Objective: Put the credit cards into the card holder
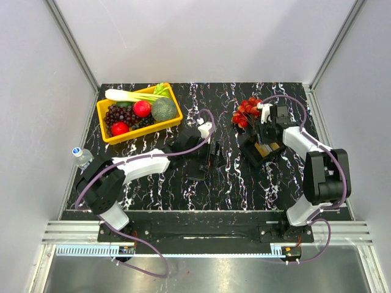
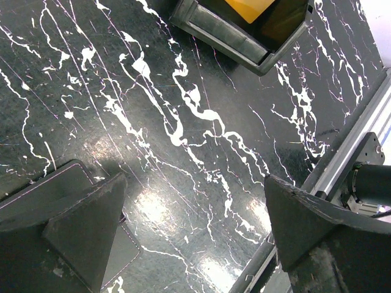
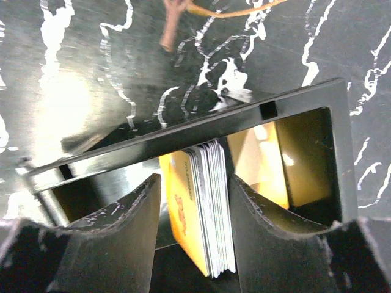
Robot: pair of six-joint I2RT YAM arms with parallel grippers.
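In the right wrist view, a stack of cards [image 3: 211, 201] with an orange face stands on edge inside a black box with compartments [image 3: 244, 119]. My right gripper straddles the stack: one finger lies close along its white edges, while a narrow dark gap shows on the orange side. Another yellow-orange card [image 3: 259, 162] lies in the box beyond it. From above, the right gripper covers part of this box. My left gripper is open and empty over the table. Below its left finger lies a flat dark case [image 2: 125, 253], partly hidden.
A yellow basket of fruit and vegetables [image 1: 104, 131] stands at the back left, with a bottle [image 1: 81, 157] near the left edge. Red round fruits [image 1: 247, 110] lie just behind the black box. Bare marble table separates the case from the box.
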